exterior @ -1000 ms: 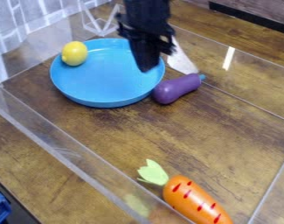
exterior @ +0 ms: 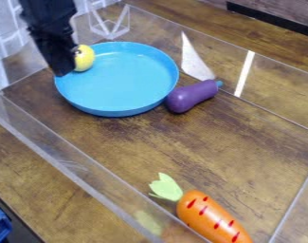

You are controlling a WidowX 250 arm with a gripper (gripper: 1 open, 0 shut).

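Note:
My gripper [exterior: 52,47] is at the top left, dark and blurred, over the left rim of a blue plate [exterior: 124,81]. A yellow object [exterior: 85,57] sits on the plate's left part, just right of the gripper. The gripper looks shut, and I cannot see anything held in it. A purple eggplant [exterior: 194,95] lies right of the plate, and an orange toy carrot [exterior: 207,214] with a pale green top lies at the lower front.
A white triangular piece [exterior: 195,57] stands behind the eggplant. Clear panels border the wooden surface [exterior: 131,152], whose middle and right are bare. A blue object [exterior: 2,228] shows at the bottom left corner.
My gripper has swept left from above the right side of the plate to its left edge. The objects on the surface look unmoved.

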